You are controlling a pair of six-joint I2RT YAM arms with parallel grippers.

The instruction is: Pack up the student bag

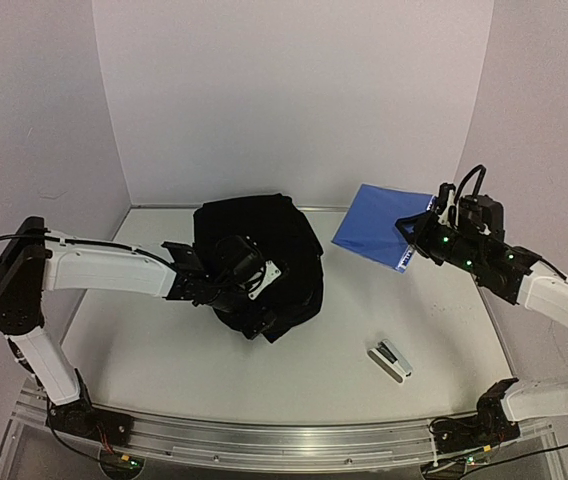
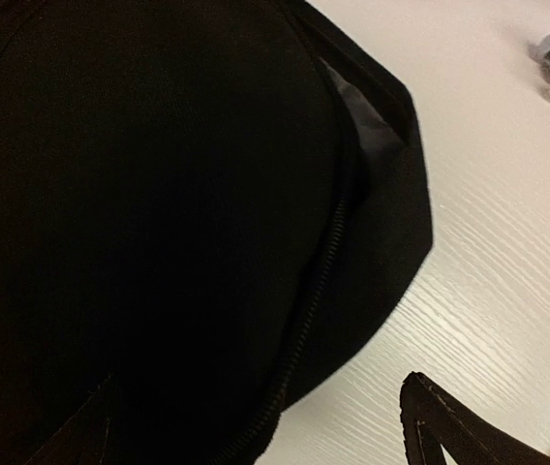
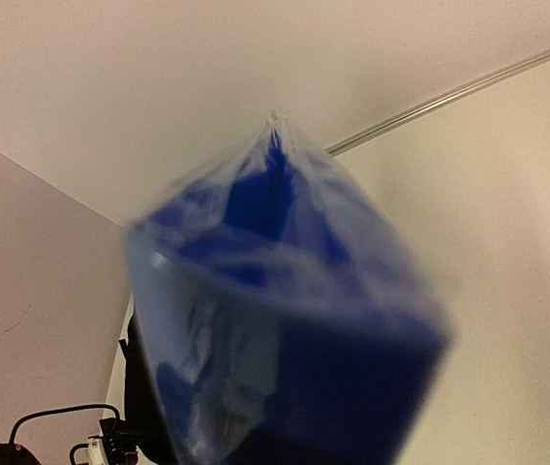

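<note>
The black bag lies on the left half of the table. Its zipper and a gap along one side show in the left wrist view. Over the bag's front edge, my left gripper stands open, its fingers wide apart with one over the bag and the other over bare table. At the right, my right gripper is shut on the edge of a blue folder, held above the table. Clear plastic at the folder's edge fills the right wrist view, blurred, and hides those fingertips.
A white and grey stapler lies at the front right of the table, apart from both arms. Bare surface stretches between the bag and the stapler. Walls enclose the back and sides.
</note>
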